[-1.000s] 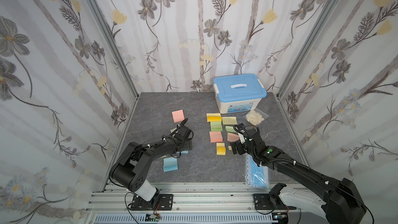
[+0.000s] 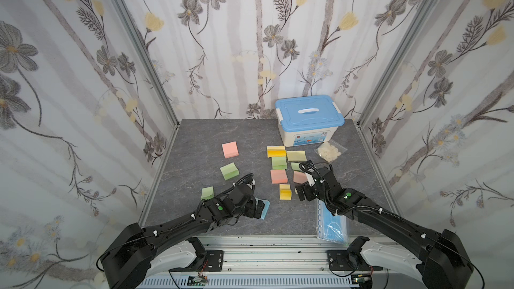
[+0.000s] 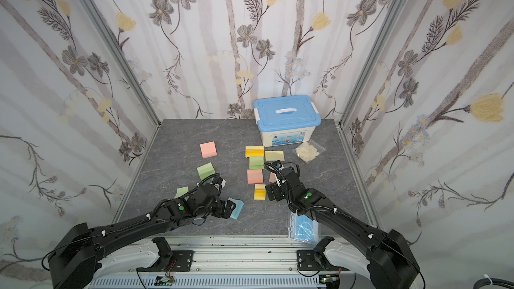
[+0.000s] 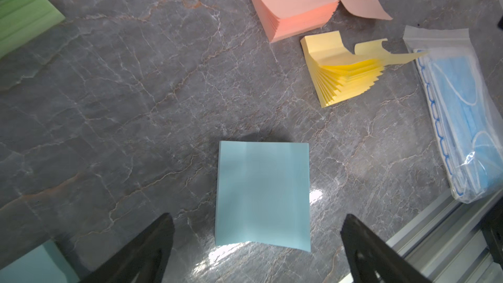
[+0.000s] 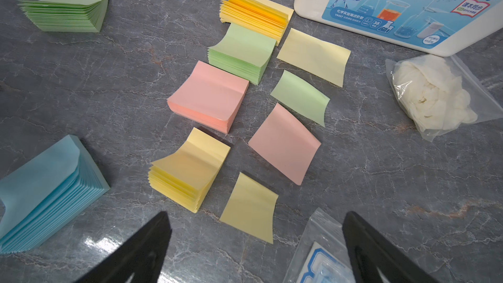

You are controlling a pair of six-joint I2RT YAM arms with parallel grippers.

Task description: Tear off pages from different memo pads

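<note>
In the left wrist view my left gripper stands open above a blue memo pad [image 4: 263,194], its fingers apart on either side with clear space between. Layered sheets show on the blue pad's side in the right wrist view. A second blue piece [image 4: 36,267] is cut off at the lower left. My right gripper is open and empty. Ahead of it are a yellow pad [image 5: 191,165], a pink pad [image 5: 209,94], a green pad [image 5: 243,49] and an orange-yellow pad [image 5: 256,13]. Single sheets lie beside them: yellow [image 5: 250,207], pink [image 5: 285,144], green [image 5: 301,97] and pale yellow [image 5: 314,57].
At the left stand another pink pad [image 2: 230,149], a green pad [image 2: 229,170] and a second green one [image 2: 207,192]. A blue-lidded box [image 2: 309,120], a clear bag [image 2: 330,151] and a mask packet [image 2: 332,224] occupy the right. Table is bare at front centre.
My left arm has swung right and nearer the front edge. Blue paper that was under its gripper now shows farther right; the other blue piece is hidden by the arm. My right arm stayed still.
</note>
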